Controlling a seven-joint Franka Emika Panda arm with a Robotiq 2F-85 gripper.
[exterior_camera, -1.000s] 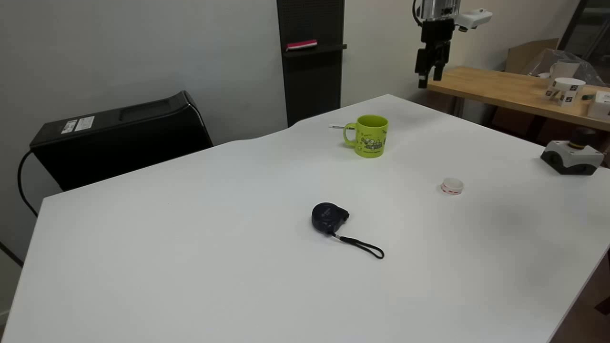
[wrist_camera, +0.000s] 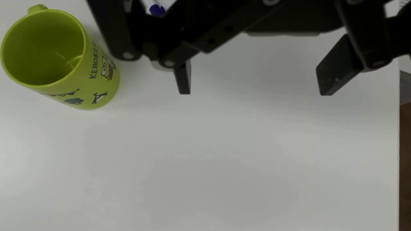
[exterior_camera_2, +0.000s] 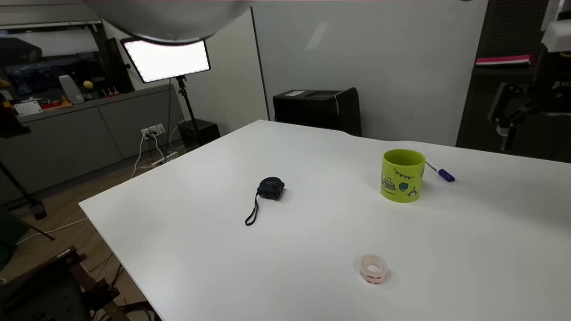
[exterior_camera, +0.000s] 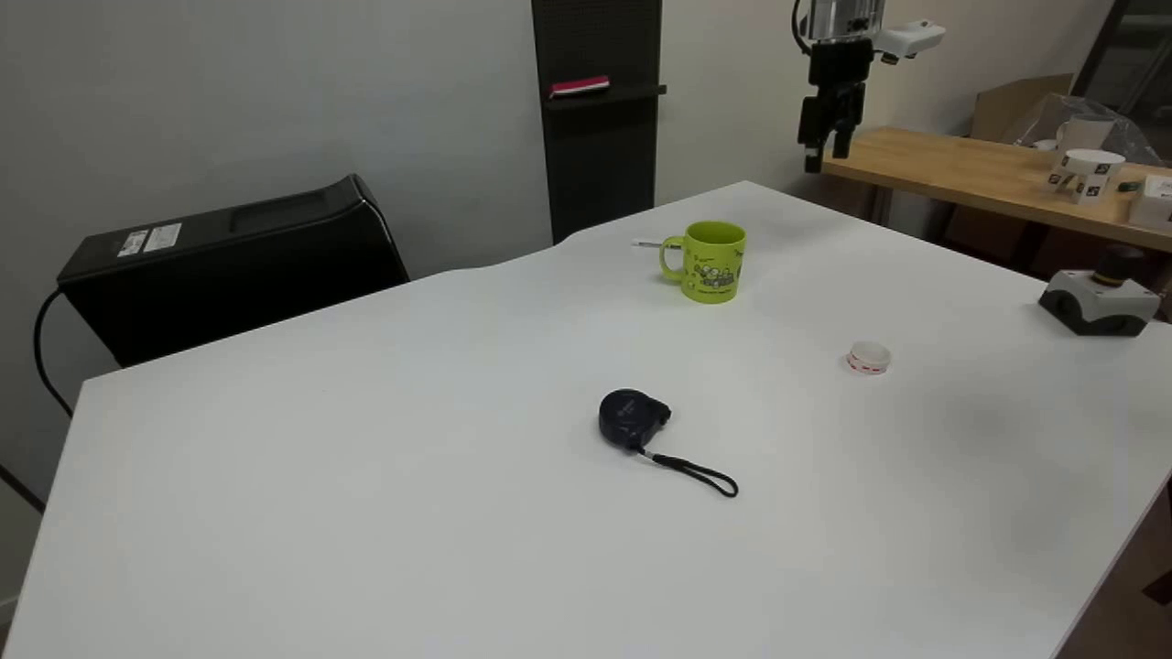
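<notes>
High above the far end of the white table, my gripper is open, its two fingers wide apart and only bare tabletop seen between them. Exterior view 1 shows the same gripper (exterior_camera: 826, 159) clear of every object. A green mug (exterior_camera: 711, 264) with printed figures stands upright on the table; in the wrist view the mug (wrist_camera: 88, 77) is left of the fingers. Behind it lies a pen with a blue cap (exterior_camera_2: 445, 174), partly hidden by the mug. A roll of clear tape (exterior_camera_2: 373, 268) and a dark tape measure (exterior_camera: 631, 418) with a wrist loop lie apart, nearer the front.
An emergency-stop box (exterior_camera: 1100, 297) sits at the table's right edge. Behind the table is a black case (exterior_camera: 236, 258). A wooden side table (exterior_camera: 934, 165) holds cups. Much of the white tabletop (exterior_camera: 330, 494) is empty.
Nothing on the table has moved. The gripper stays in almost the same place, with at most a slight shift at its fingertips.
</notes>
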